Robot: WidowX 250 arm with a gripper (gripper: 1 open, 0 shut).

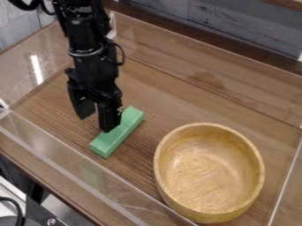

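My black gripper point(97, 110) hangs over the wooden surface at the left, its fingers open and low, the right one over a green bar-shaped object point(118, 132) lying at an angle. Nothing shows held between the fingers. A round wooden bowl point(207, 159) stands at the lower right, apart from the green object.
The back of the wooden surface point(200, 71) is clear. A pale raised edge runs along the left and front, with a black cable at the bottom left corner.
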